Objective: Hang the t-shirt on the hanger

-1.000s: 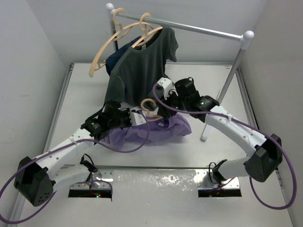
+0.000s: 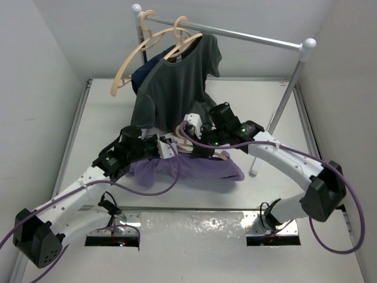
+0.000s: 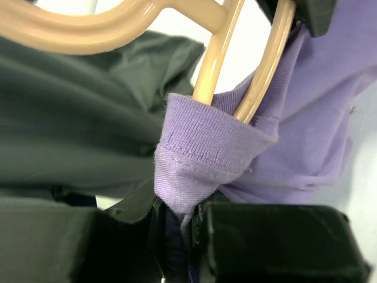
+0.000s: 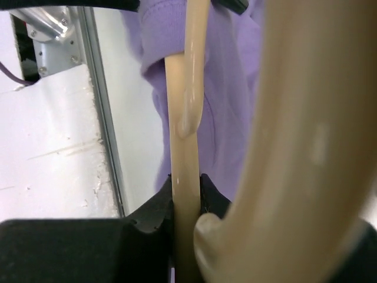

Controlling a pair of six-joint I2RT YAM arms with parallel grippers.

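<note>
A purple t-shirt [image 2: 221, 170] is bunched up in the middle of the table, under my grippers. In the left wrist view, my left gripper is shut on the shirt's ribbed collar [image 3: 206, 132], pinching it to a point. The wooden hanger [image 3: 213, 62] passes down into the neck opening there. My right gripper is shut on a bar of the hanger [image 4: 184, 154], whose far part goes in under the purple collar [image 4: 164, 32]. From above, the hanger's hook [image 2: 178, 133] shows between both grippers, and one hanger end [image 2: 222, 156] sticks out right of my right gripper.
Behind the shirt, a dark grey t-shirt [image 2: 177, 88] hangs from the metal rack rail [image 2: 247, 36], with a navy garment on a wooden hanger [image 2: 121, 73] beside it. The rack's right post [image 2: 285, 100] stands near my right arm. Table at the right back is clear.
My right gripper went slightly left and toward the front, and now holds the hanger close to my left gripper. The shirt's right end reaches slightly farther right. My left gripper has barely moved.
</note>
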